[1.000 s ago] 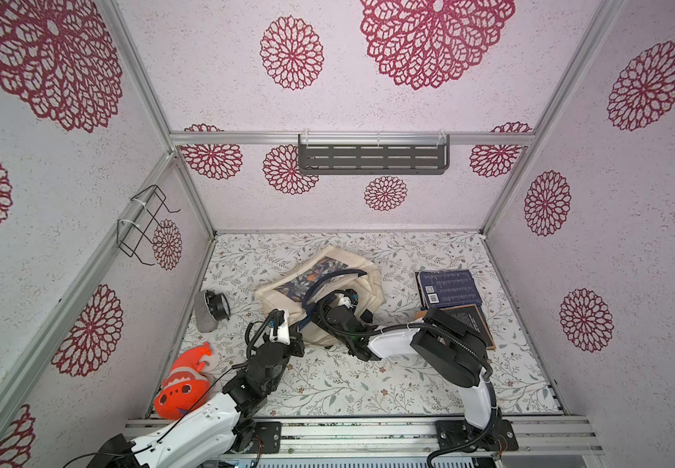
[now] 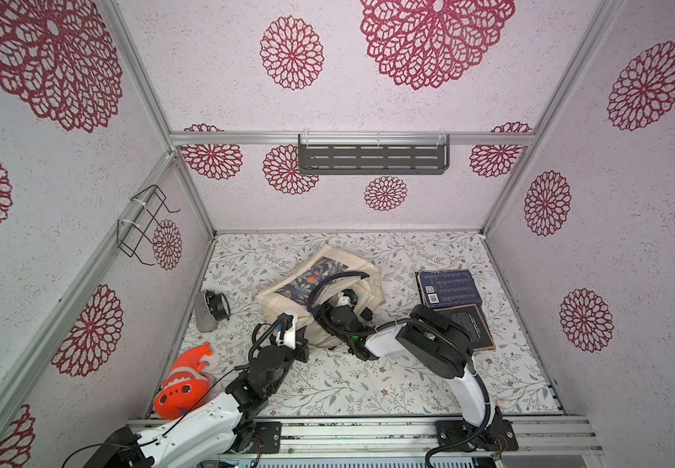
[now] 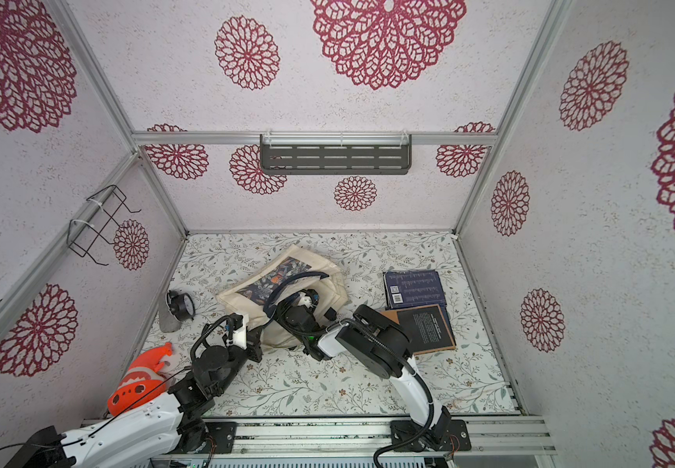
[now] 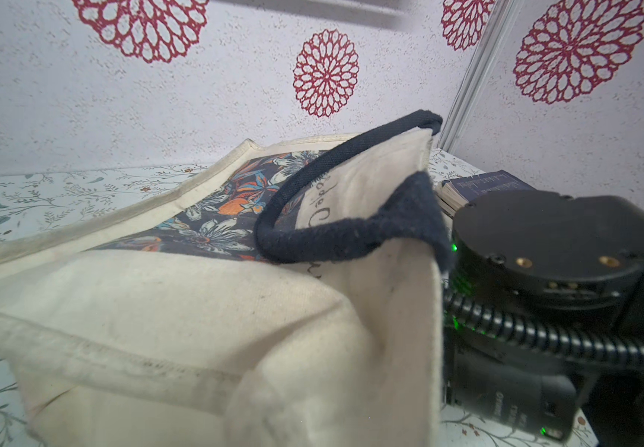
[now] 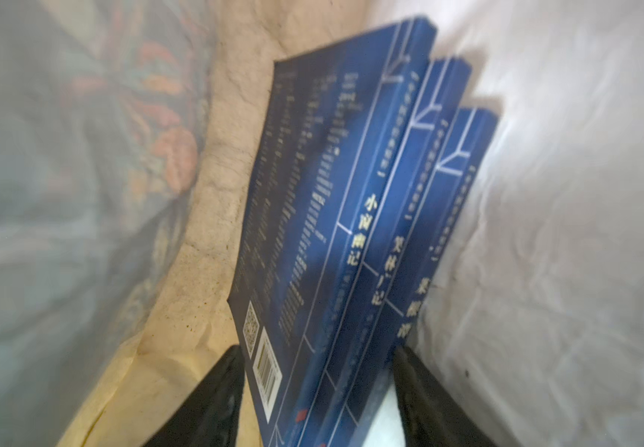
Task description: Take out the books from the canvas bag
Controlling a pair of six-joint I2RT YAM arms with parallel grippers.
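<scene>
The cream canvas bag lies mid-table, with a floral panel and a dark blue handle. My right gripper reaches inside it, its fingers apart. Three thin blue books lean side by side there, their lower ends between the two fingers; whether the pads touch them I cannot tell. At the bag's near left edge stands my left gripper, shut; its fingertips are hidden by canvas in the left wrist view, so what lies between them does not show.
A blue book and a dark book with an orange edge lie at right, overlapping. A grey cylindrical object and an orange plush toy stand at left. The table behind the bag is clear.
My left gripper has shifted slightly right and the nearby strap has moved. The right arm's elbow has swung a little left; that gripper stays over the bag.
</scene>
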